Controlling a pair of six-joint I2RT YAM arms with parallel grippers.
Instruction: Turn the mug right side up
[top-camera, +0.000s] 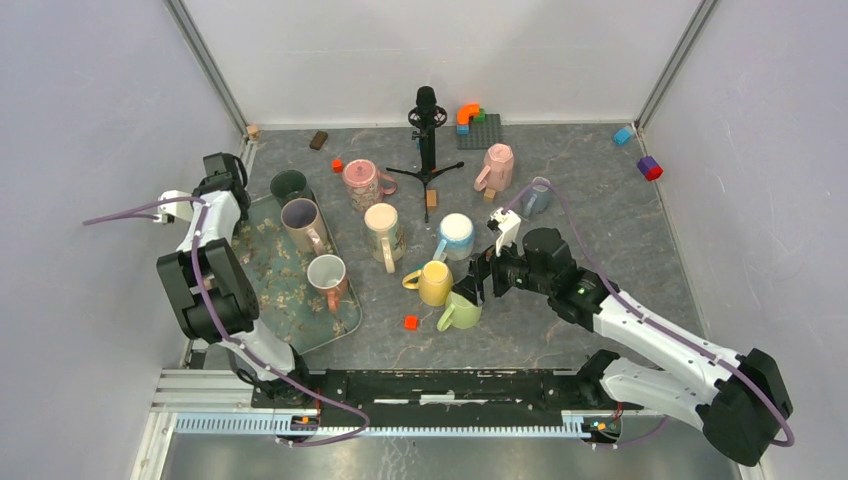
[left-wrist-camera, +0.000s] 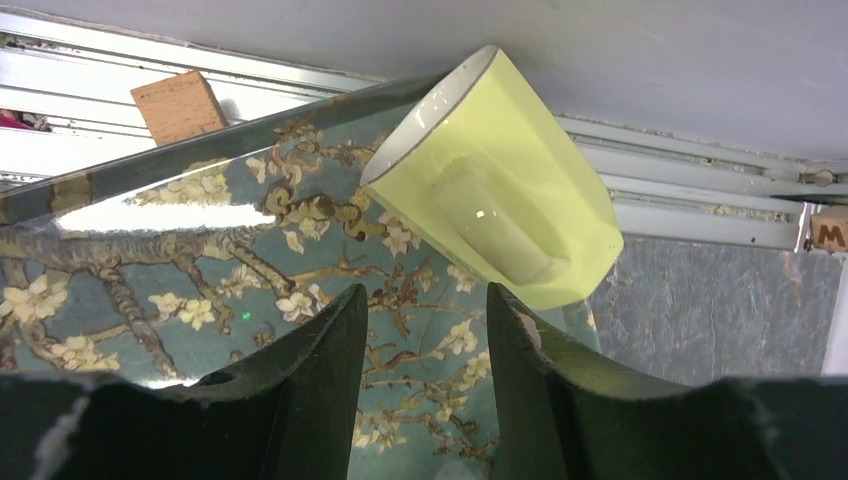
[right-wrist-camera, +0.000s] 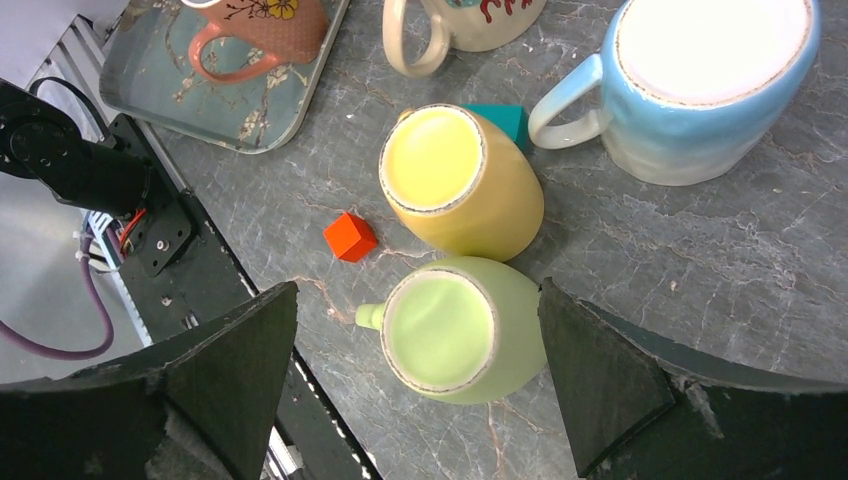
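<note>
A pale yellow mug lies on its side at the far edge of the patterned tray, against the wall; my left arm hides it in the top view. My left gripper is just short of it, fingers apart with nothing between them. My right gripper is open above a green mug, its fingers either side of that mug in the wrist view. A yellow mug and a blue mug, both bottom up, stand beyond it.
Several other mugs stand on the tray and centre table, including a cream mug. A black stand is at the back. Small loose blocks, such as a red cube, lie around. The table's right side is fairly clear.
</note>
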